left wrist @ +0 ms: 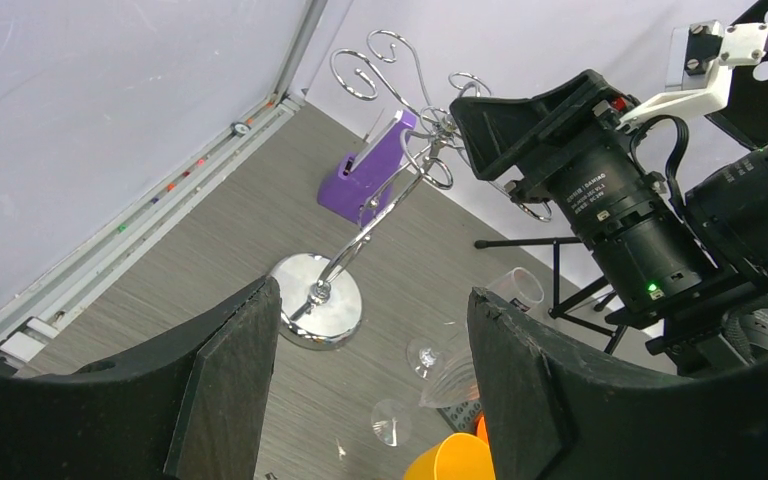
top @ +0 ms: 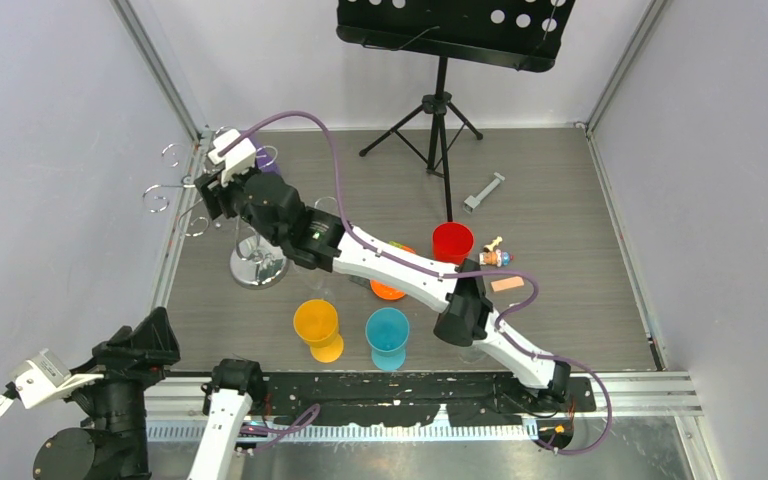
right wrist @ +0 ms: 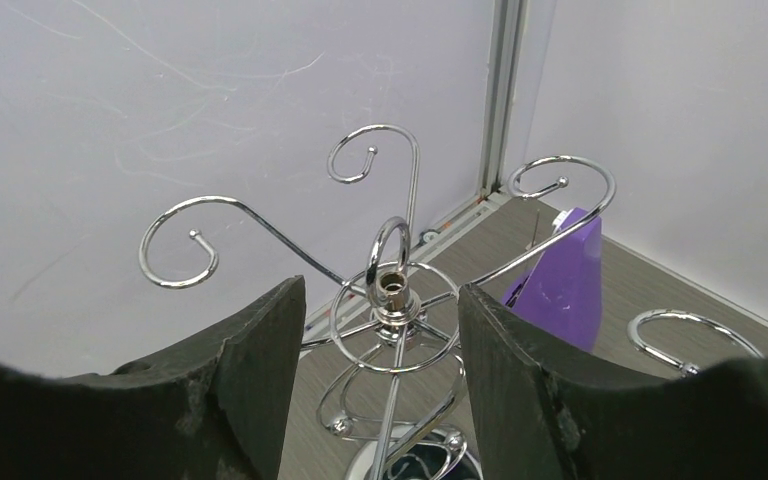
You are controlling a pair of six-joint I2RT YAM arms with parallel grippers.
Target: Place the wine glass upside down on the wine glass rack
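The chrome wine glass rack [right wrist: 392, 300] with curled arms stands at the left; its round base [left wrist: 318, 300] rests on the floor. My right gripper is beside the rack's top, open, with no glass between its fingers. I cannot tell whether it touches the rack. No glass shows on the rack's arms in the right wrist view. Two clear wine glasses appear upright to the right of the rack base, one with its bowl [left wrist: 450, 382] partly behind a left finger, the other farther back [left wrist: 516, 288]. My left gripper [top: 152, 345] is open and empty at the lower left.
A yellow cup [top: 317, 325], a blue cup [top: 388, 335] and a red cup [top: 451, 242] stand on the floor. Behind the rack is a purple holder [right wrist: 570, 280]. A music stand [top: 440, 105] is at the back; on the right floor lie a grey tool, a small toy figure and an orange block.
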